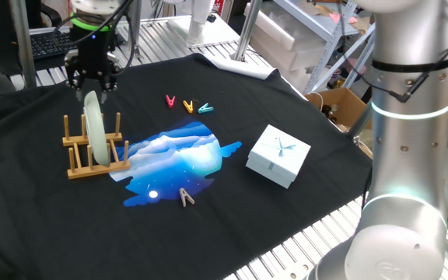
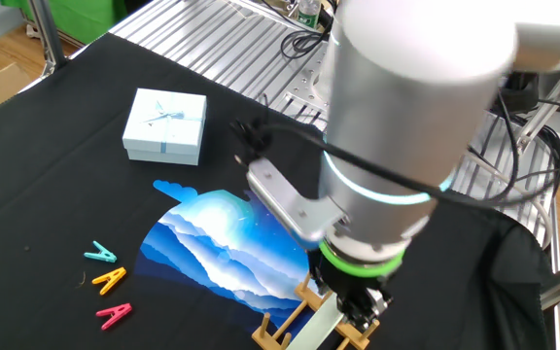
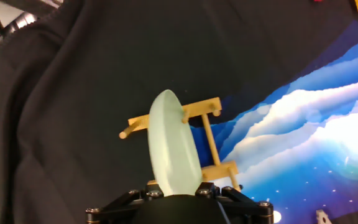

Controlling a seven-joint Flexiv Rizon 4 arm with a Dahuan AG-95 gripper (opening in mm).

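Observation:
A pale green plate (image 1: 96, 131) stands on edge in a wooden rack (image 1: 99, 171). My gripper (image 1: 92, 95) is open just above the plate's upper edge, with one fingertip to either side of it in exterior view 1. Whether the fingers touch the plate cannot be made out. From the wrist, the plate (image 3: 171, 146) rises tilted between the rack's (image 3: 211, 140) pegs, its near end hidden behind the gripper's dark body. In exterior view 2 the arm covers part of the rack (image 2: 272, 335), and the plate (image 2: 317, 329) is cut off by the lower frame edge.
A blue landscape mat (image 1: 179, 159) lies right of the rack, with a grey clip (image 1: 186, 197) on it. Red (image 1: 170, 101), yellow (image 1: 188, 106) and teal (image 1: 205, 108) clips lie behind. A pale gift box (image 1: 279, 155) is farther right. The front black cloth is clear.

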